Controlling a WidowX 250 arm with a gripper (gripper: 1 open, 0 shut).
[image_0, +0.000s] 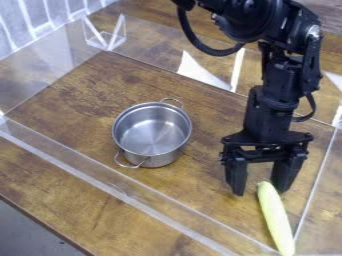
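Observation:
My black gripper is low over the wooden table at the right, its two fingers apart, just above and behind the upper end of a long pale yellow-green object, which lies lengthwise toward the front edge of the view. Nothing shows held between the fingers. A steel pot with two wire handles stands to the left of the gripper, apart from it.
Clear low walls border the wooden table, with white triangular brackets at the back. The table's left part around the pot is bare. A white railing shows at the top left.

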